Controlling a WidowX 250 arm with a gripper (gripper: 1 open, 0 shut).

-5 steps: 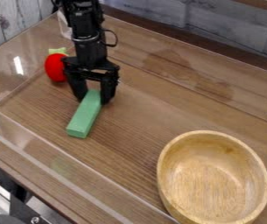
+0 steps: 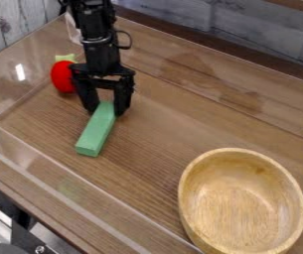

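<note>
A green bar lies on the wooden table, slanting toward the bottom left. My black gripper is down over its upper end, its fingers at the bar; whether they are closed on it cannot be made out. A red object sits just left of the gripper, partly hidden by it, with a small light green piece behind.
A large yellow bowl stands at the front right. The middle and back right of the wooden table are clear. A wall runs along the back right.
The gripper and green bar have shifted very slightly over the last second; otherwise the scene looks the same.
</note>
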